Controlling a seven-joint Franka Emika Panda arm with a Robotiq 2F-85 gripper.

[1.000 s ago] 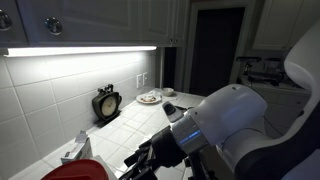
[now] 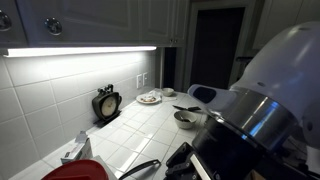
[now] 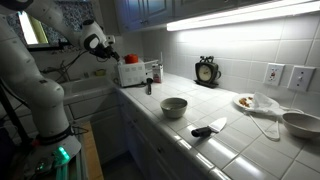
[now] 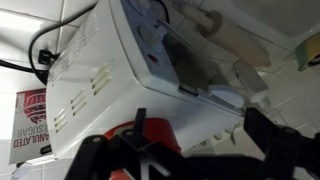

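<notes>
My gripper is open, its dark fingers (image 4: 266, 132) spread wide with nothing held between them. Beyond them in the wrist view is a white toaster oven (image 4: 112, 62) with a dark glass front and a pale handle (image 4: 226, 96). A red object (image 4: 158, 130) shows partly behind the left finger. Exterior view 2 has the gripper (image 3: 110, 54) raised at the upper left, near the white oven (image 3: 131, 75) and the red item on top of it. In exterior view 1 the arm fills the lower right and a red rounded thing (image 2: 78, 171) sits at the bottom edge.
Along the counter are a grey bowl (image 3: 174, 107), a dark-handled knife (image 3: 208, 129), a plate of food (image 3: 257, 103), a white bowl (image 3: 301, 124) and a black clock (image 3: 207, 72). Cabinets (image 3: 220, 10) overhang the back. Open tile lies between these items.
The arm has swung rightward in exterior view 1 and looms larger near the camera. The grey bowl, hidden behind it before, now shows. Counter items appear unmoved.
</notes>
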